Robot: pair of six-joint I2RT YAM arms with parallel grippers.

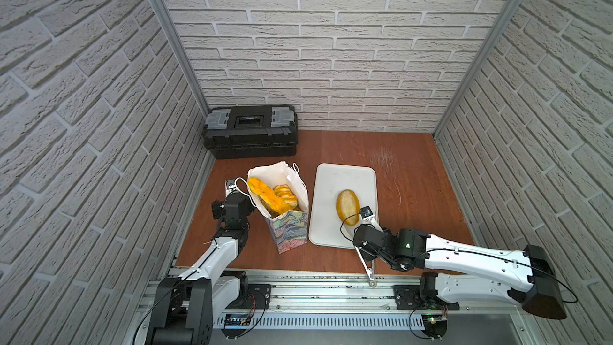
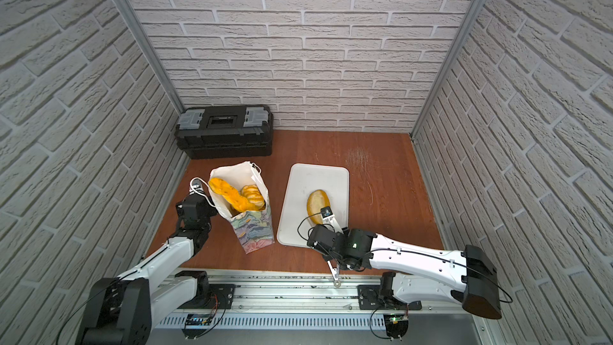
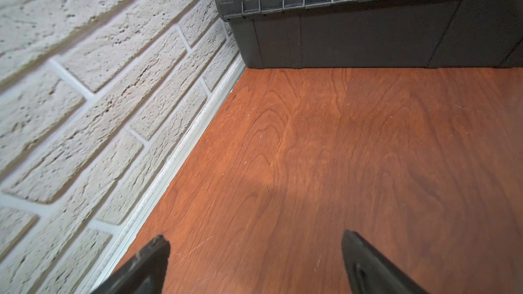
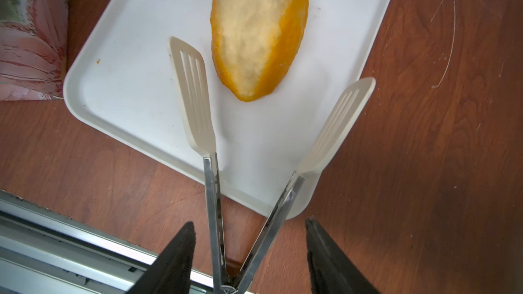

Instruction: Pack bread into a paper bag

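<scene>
In the top left view a patterned paper bag (image 1: 290,230) stands upright with its mouth open. Inside it are a long orange loaf (image 1: 267,195) and a shorter scored loaf (image 1: 285,196). One oval loaf (image 4: 256,27) rests on the white tray (image 4: 130,103). White-tipped tongs (image 4: 197,103) are spread in front of it, their blades over the tray and near rim, apart from the bread. My right gripper is open, its fingers on either side of the tongs' metal arms with visible gaps. Left of the bag, my left gripper is open and empty.
Behind the bag is a black toolbox (image 1: 250,131). A metal rail (image 1: 319,294) runs along the table's front edge, below the tongs' hinge. Bare wooden table (image 1: 415,185) lies right of the tray, and brick walls enclose the sides and back.
</scene>
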